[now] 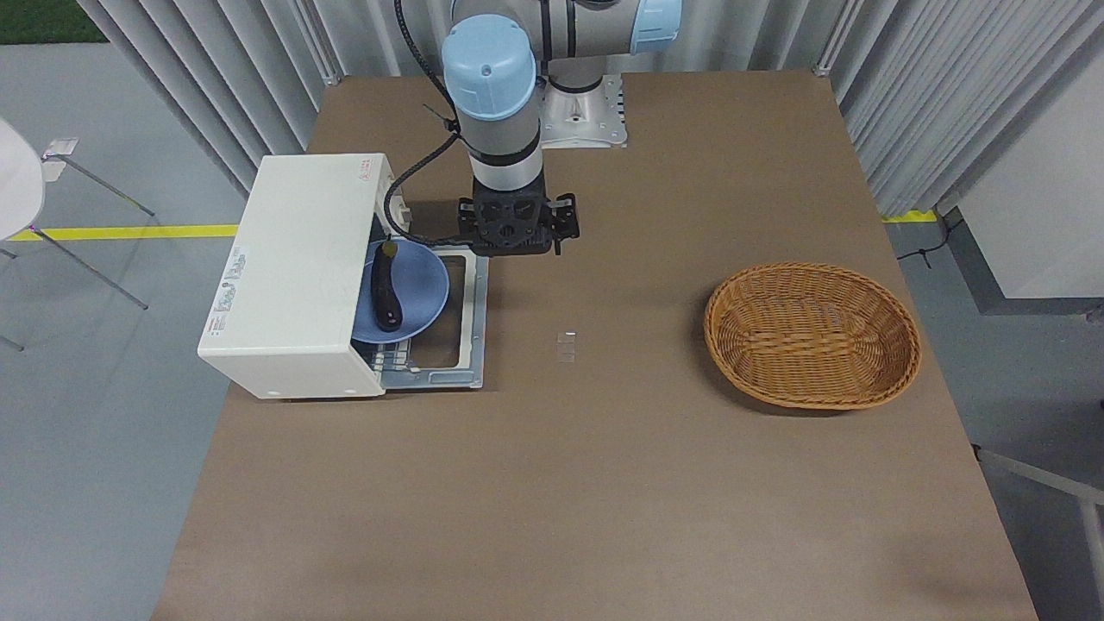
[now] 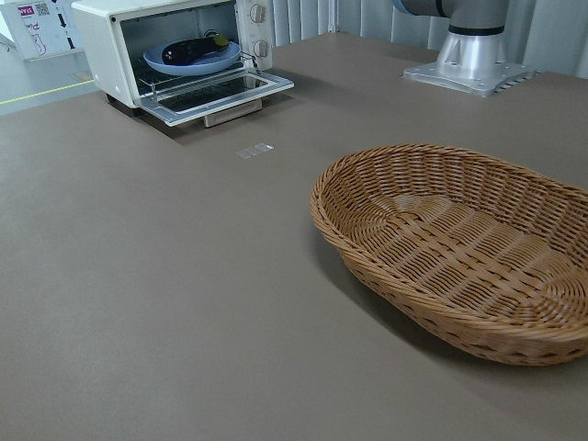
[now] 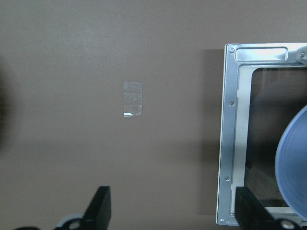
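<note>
My gripper (image 1: 517, 233) hangs at the upper right of the white toaster oven (image 1: 285, 269), above the table. In the wrist view its two black fingers stand wide apart at the bottom edge, with nothing between them (image 3: 173, 206). The oven's glass door (image 3: 232, 134) lies folded down. A blue plate (image 1: 419, 295) rests at the oven opening, partly over the door, holding a dark eggplant (image 1: 385, 290). In the left view the eggplant (image 2: 188, 50) lies on the plate inside the open front.
An empty wicker basket (image 1: 812, 331) sits on the right of the table (image 1: 621, 486). Small clear tape pieces (image 1: 566, 347) lie between oven and basket. The middle and front of the table are clear. The robot's base (image 1: 585, 114) is at the back.
</note>
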